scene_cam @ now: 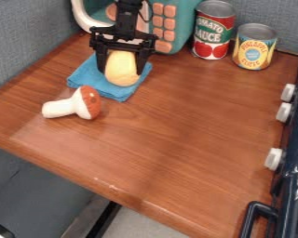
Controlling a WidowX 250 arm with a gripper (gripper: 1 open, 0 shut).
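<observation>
My black gripper (122, 58) is at the top centre, its fingers reaching down around a pale yellow rounded object (120, 72) on a folded blue cloth (87, 76). Whether the fingers are closed on that object or only around it, I cannot tell. A white and orange mushroom-shaped object (62, 108) lies on its side on the wooden table (164, 158), left of and below the cloth.
A teal toy (173, 20) stands behind the gripper. Two cans, a sauce can (212, 33) and a yellow-labelled can (255, 48), stand at the back. A dark stove-like appliance (289, 186) lines the right edge. The table's centre is clear.
</observation>
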